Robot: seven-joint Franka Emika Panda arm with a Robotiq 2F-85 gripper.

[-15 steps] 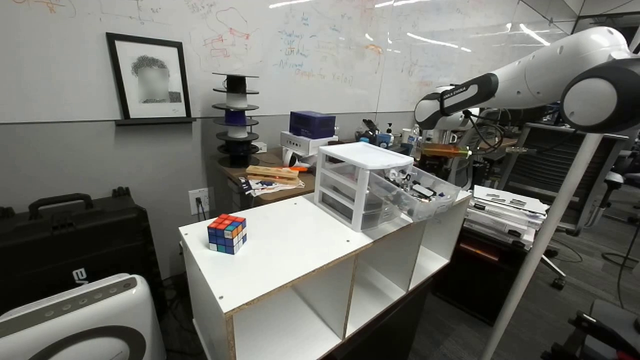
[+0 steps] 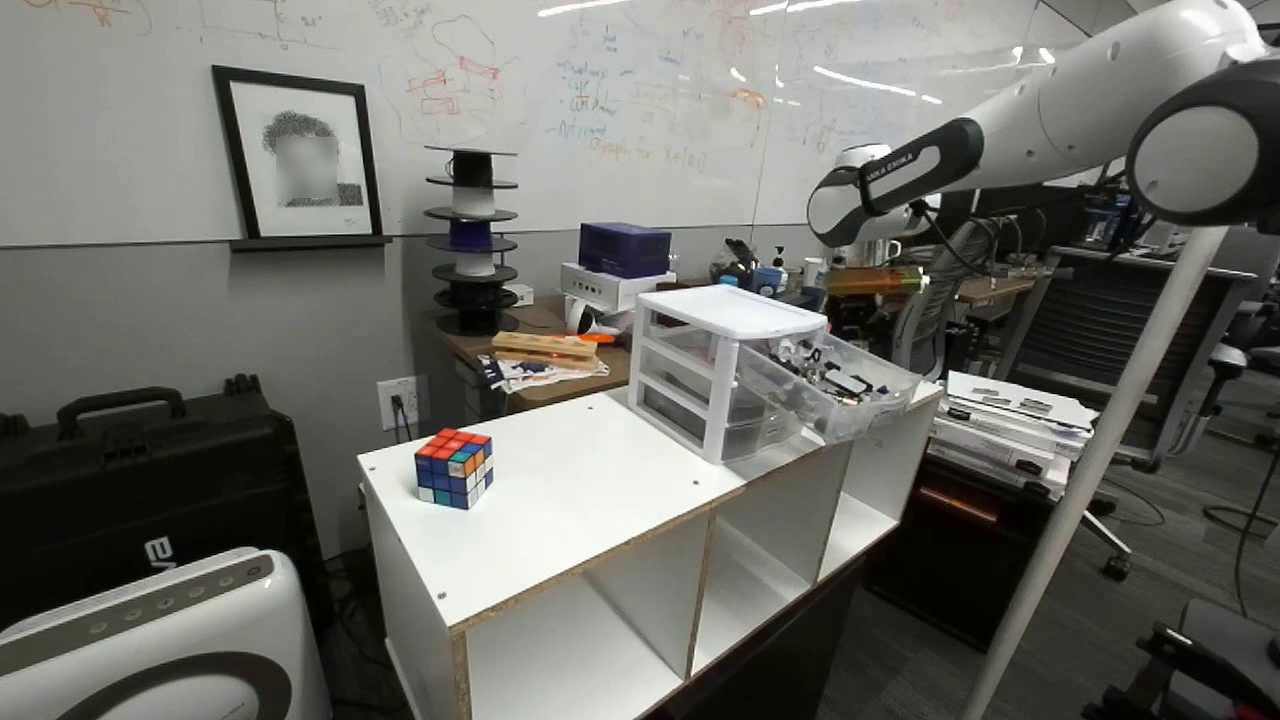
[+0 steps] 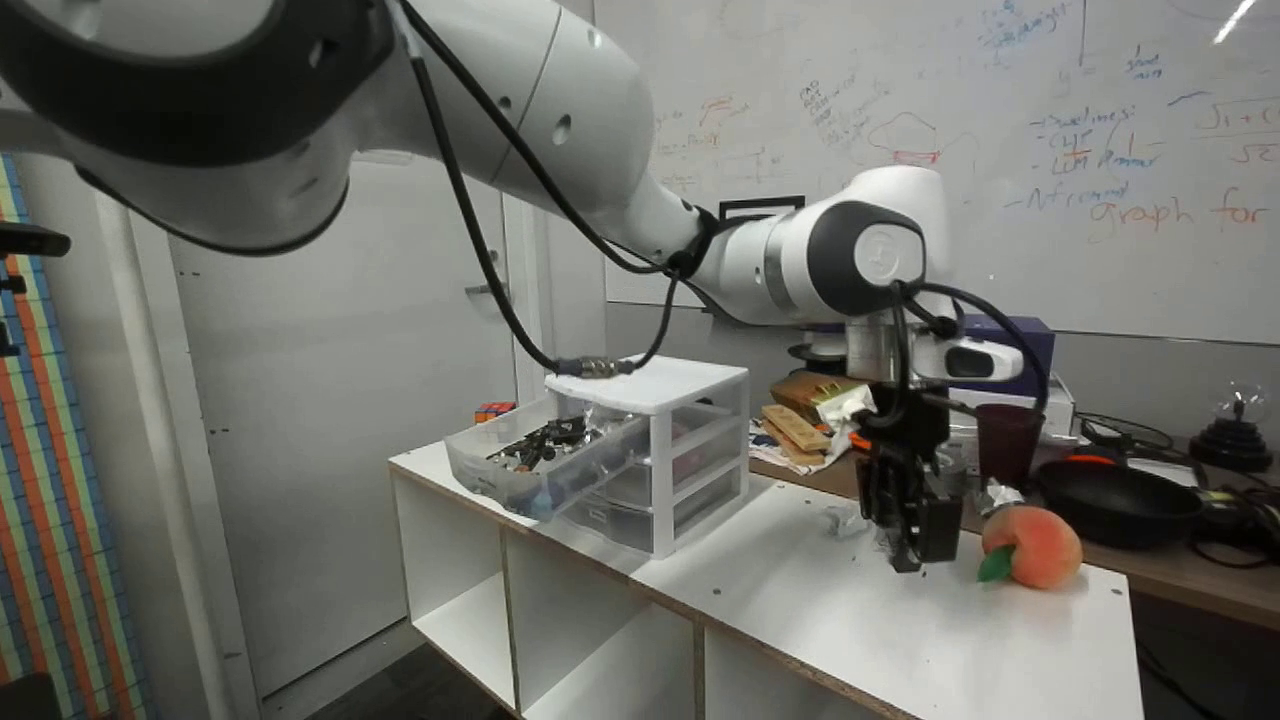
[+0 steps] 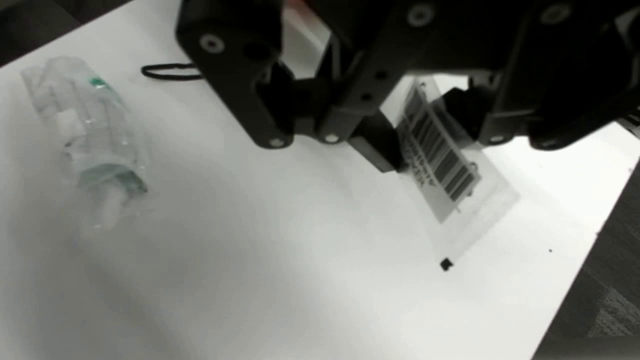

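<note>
In the wrist view, a clear plastic packet with a barcode label [image 4: 441, 150] sits between the black fingers of my gripper, which is shut on it. Its lower part sticks out past the fingertips, over the white top. Exterior view 2 has the gripper [image 3: 914, 558] pointing down above the shelf top [image 3: 780, 600], left of a peach [image 3: 1041, 548] with a green leaf; the held packet is hard to make out there. Another crumpled clear packet [image 4: 90, 132] lies on the surface, apart from the fingers. The first exterior view hides my gripper behind the drawer unit.
A white drawer unit [image 2: 750, 314] stands mid-shelf, its top drawer [image 2: 870, 402] pulled out and filled with small parts. Beyond it lies a Rubik's cube [image 2: 453, 468]. A black pan [image 3: 1122, 502] rests on the desk behind. Bare shelf surface surrounds the cube.
Seen from the first exterior view, the arm has risen and shifted slightly left. The drawer unit and the cube have stayed put.
</note>
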